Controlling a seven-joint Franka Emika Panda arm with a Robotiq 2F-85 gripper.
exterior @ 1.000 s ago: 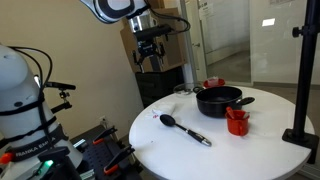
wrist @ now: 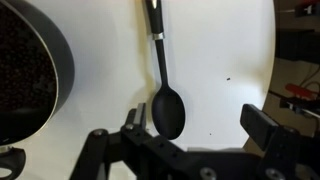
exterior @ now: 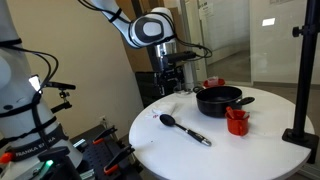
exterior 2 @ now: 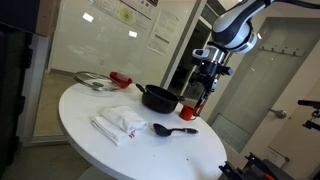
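A black spoon with a long handle (exterior: 186,131) lies flat on the white round table, its bowl toward the robot's side. My gripper (exterior: 165,88) is open and hangs above the table, apart from everything on it. In the wrist view the spoon's bowl (wrist: 168,114) shows in the gap between the spread fingers, with the table below. A black pot (exterior: 218,99) stands farther back; small dark pieces (wrist: 22,72) fill part of it. Beside the pot is a red cup (exterior: 237,122). A folded white cloth (exterior 2: 120,122) lies near the spoon.
A glass lid (exterior 2: 97,78) and a red item (exterior 2: 121,79) sit at the table's far side. A black upright post (exterior: 300,80) rises at the table's right edge. Bare table (exterior: 165,150) lies in front of the spoon.
Over the last second the arm has come down, bringing my gripper lower toward the table. The spoon, pot, cup and cloth have stayed where they were.
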